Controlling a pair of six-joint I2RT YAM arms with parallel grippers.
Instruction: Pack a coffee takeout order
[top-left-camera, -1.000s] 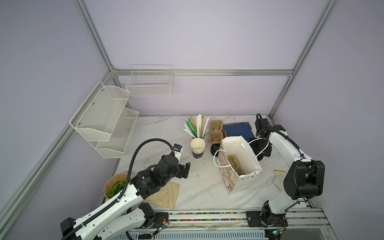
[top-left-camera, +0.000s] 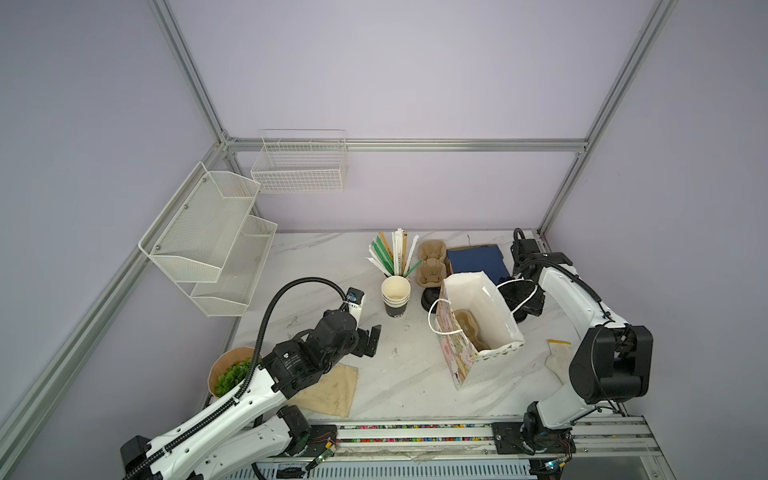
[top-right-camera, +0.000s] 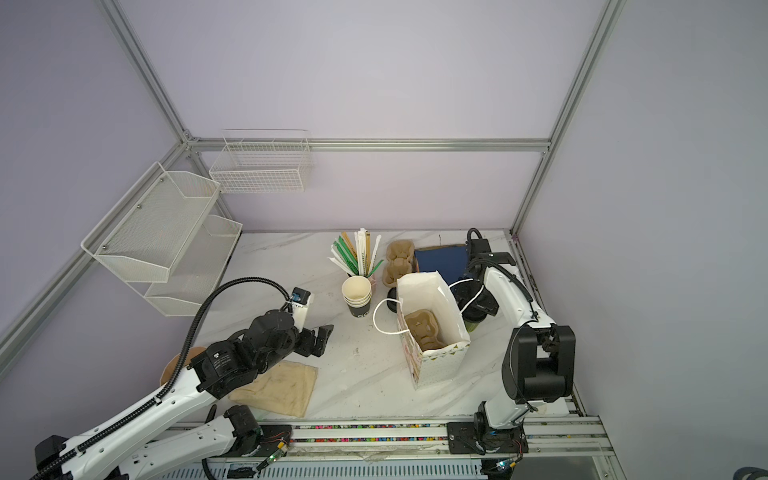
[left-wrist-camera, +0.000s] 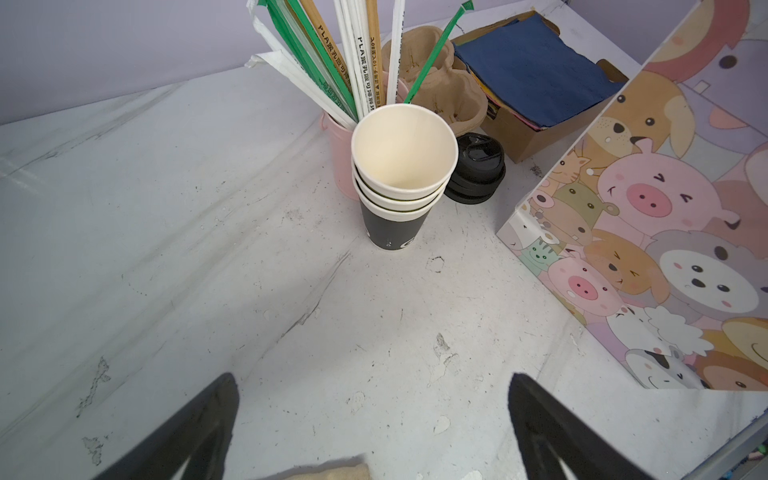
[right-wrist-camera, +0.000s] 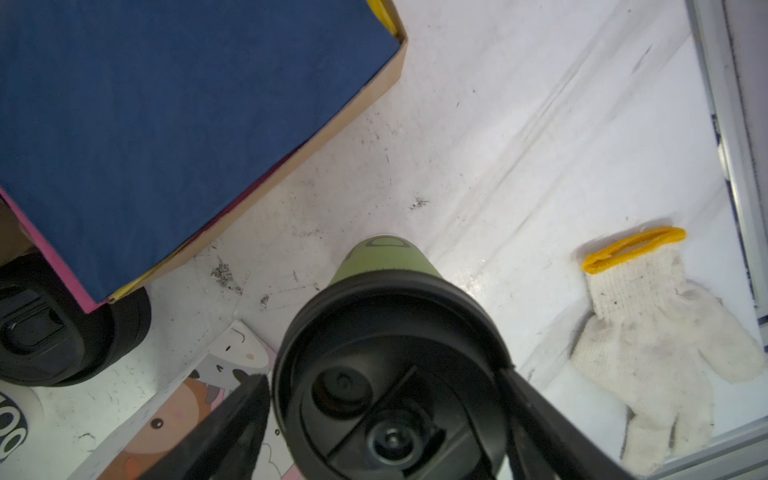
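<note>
A green cup (right-wrist-camera: 384, 254) with a black lid (right-wrist-camera: 344, 352) stands at the right of the table, behind the paper bag. My right gripper is open, its fingers on either side of that lid; whether they touch it I cannot tell. The open white bag (top-right-camera: 444, 364), printed with animals outside, has a brown cup carrier (top-right-camera: 422, 328) in its bottom. Over the table's left part, my left gripper is open and empty. Stacked paper cups (left-wrist-camera: 396, 204) stand in front of a pink holder (left-wrist-camera: 342, 160) of wrapped straws.
Black lids (left-wrist-camera: 476, 172), a second carrier (top-left-camera: 432, 264) and a box with blue napkins (top-left-camera: 477, 262) sit at the back. A glove (right-wrist-camera: 648, 336) lies at the right. The beige cloth (top-left-camera: 336, 392) and greens in a bowl (top-left-camera: 220, 372) are front left. Centre-left table is clear.
My right arm's elbow has shifted very slightly to the right and down in the top left view. The left arm, bag and cups look unmoved.
</note>
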